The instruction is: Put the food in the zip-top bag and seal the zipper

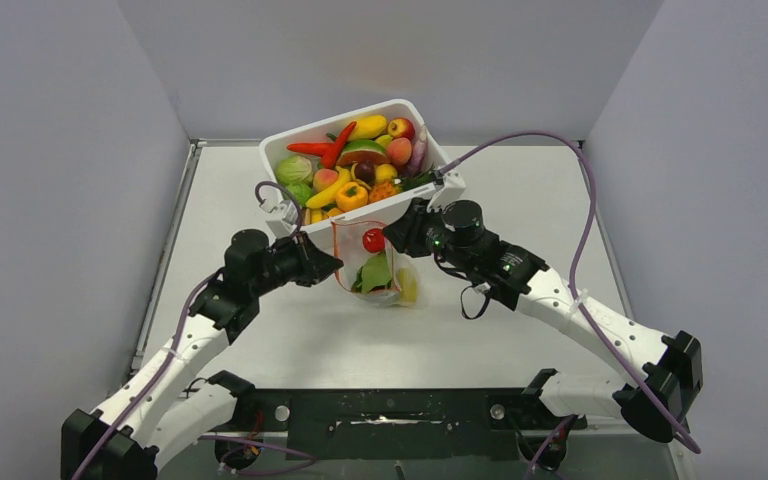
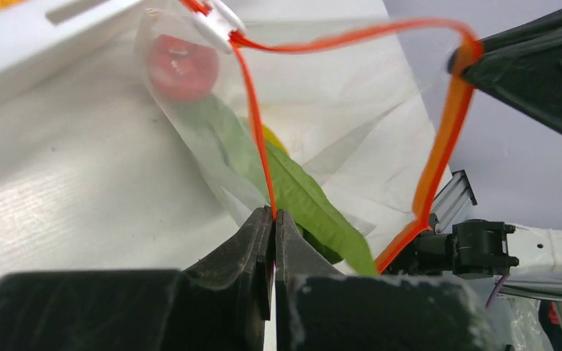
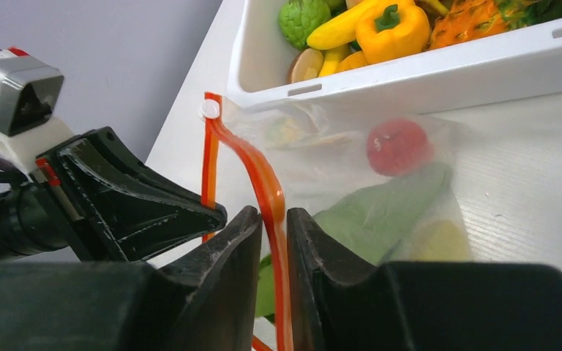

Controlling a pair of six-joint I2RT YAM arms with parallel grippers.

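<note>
The clear zip top bag (image 1: pixel 365 290) stands between my arms, its orange-edged mouth spread open. Inside it are a red tomato-like item (image 1: pixel 373 240), a green leaf (image 1: pixel 374 272) and something yellow (image 1: pixel 406 286). My left gripper is shut, with one side of the orange zipper strip (image 2: pixel 257 121) running in between its fingertips. At the opposite side, my right gripper is part open. Its fingers straddle the orange strip (image 3: pixel 269 186), with gaps showing beside it. A white slider (image 2: pixel 218 23) sits at the rear corner of the mouth.
Close behind the bag stands a white bin (image 1: pixel 272 152) full of fruit and vegetables. Bare white table (image 1: pixel 360 350) lies in front of the bag and out to both sides.
</note>
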